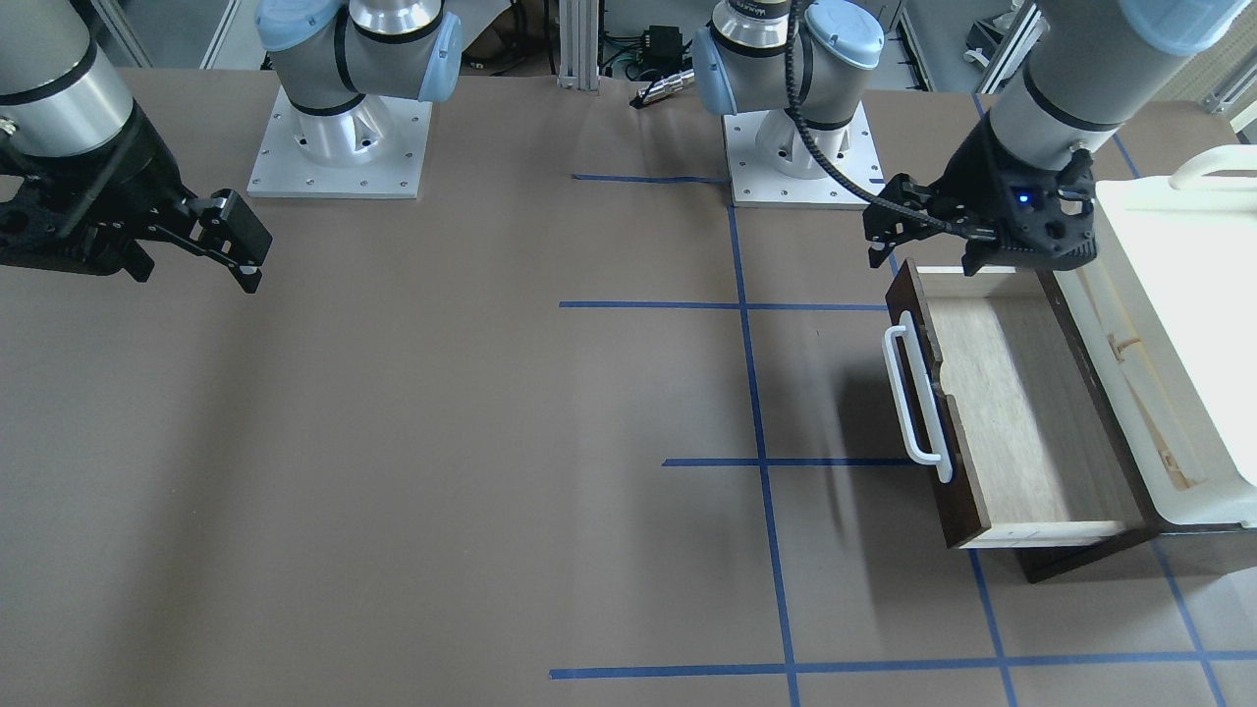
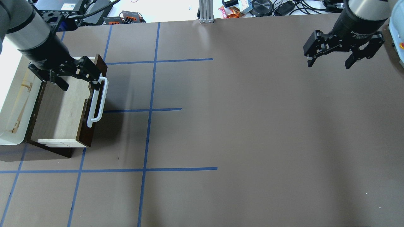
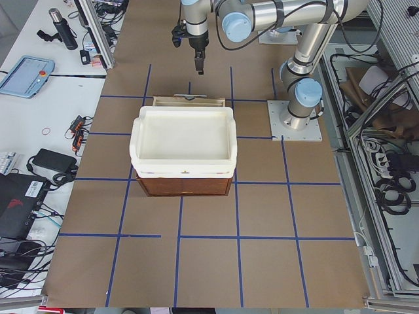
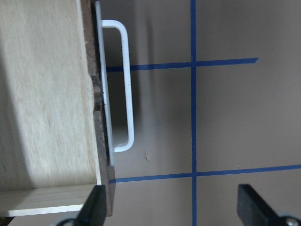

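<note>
An empty wooden drawer (image 1: 1025, 412) stands open out of a small box under a white plastic tray (image 3: 183, 140). Its white handle (image 1: 913, 389) is on the front edge, also seen upright beside the drawer in the wrist view (image 4: 127, 84). My gripper (image 1: 925, 247) hangs above the drawer's far end, over the handle side in the top view (image 2: 77, 81). In the wrist view its two fingers stand wide apart at the bottom edge, open, with nothing between them.
A second arm's gripper (image 2: 337, 56) hangs over the other side of the table. The taped floor (image 1: 530, 412) between the arms is clear. Cables and devices lie beyond the table's edges.
</note>
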